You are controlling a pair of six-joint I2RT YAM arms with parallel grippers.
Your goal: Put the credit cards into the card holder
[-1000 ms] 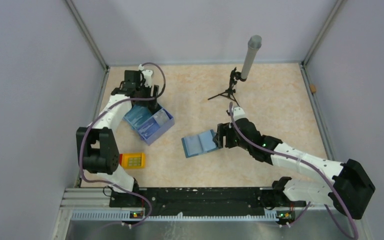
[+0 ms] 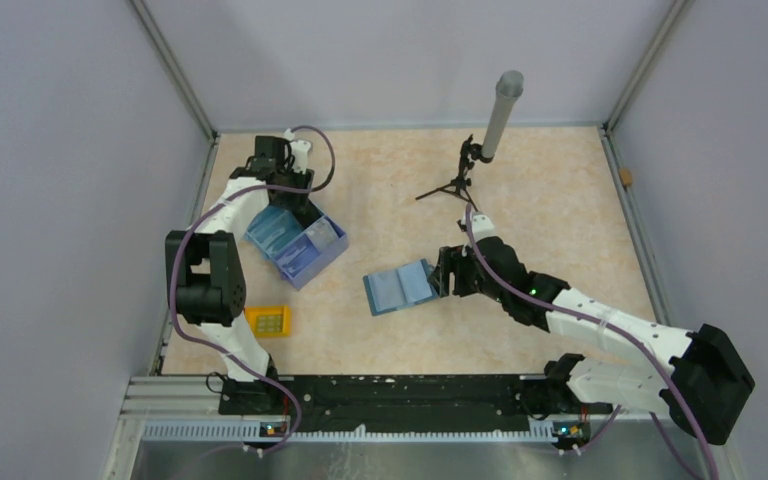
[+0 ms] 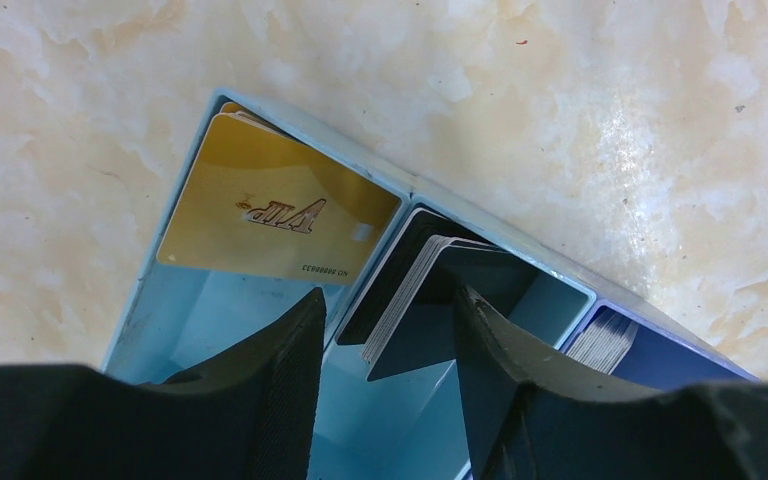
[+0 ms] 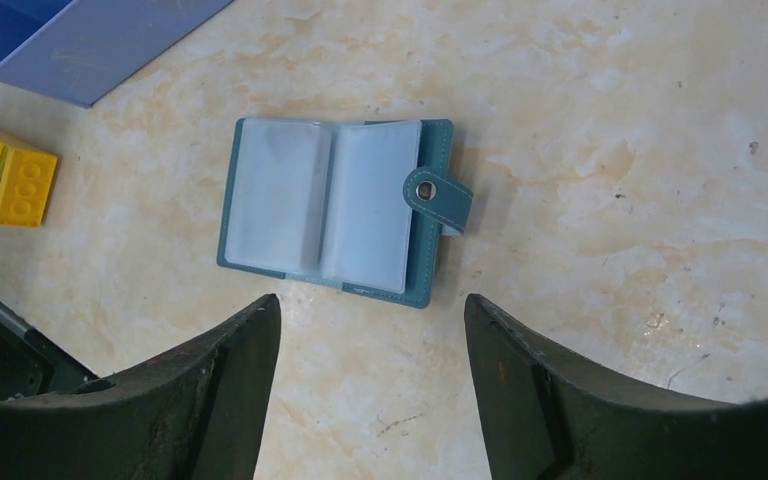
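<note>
Dark cards (image 3: 442, 295) lean in one compartment of the blue box (image 3: 370, 172), and my left gripper is over them, its fingers parted on either side of the stack in the left wrist view. Whether they touch the cards, I cannot tell. Gold cards (image 3: 278, 205) lie at one end of the neighbouring compartment. The card holder (image 4: 370, 205) lies open on the table, blue-edged with pale clear sleeves and a snap strap. My right gripper stands open at its near side in the right wrist view, nothing between the fingers.
White-edged cards (image 3: 602, 340) sit in another compartment of the box. A yellow container (image 2: 267, 321) stands in front of the box at left. A small black tripod (image 2: 460, 180) is at the back; the table between is clear.
My left gripper has shifted slightly right and forward over the box. The right gripper has moved a little to the right. Box and holder have not moved.
</note>
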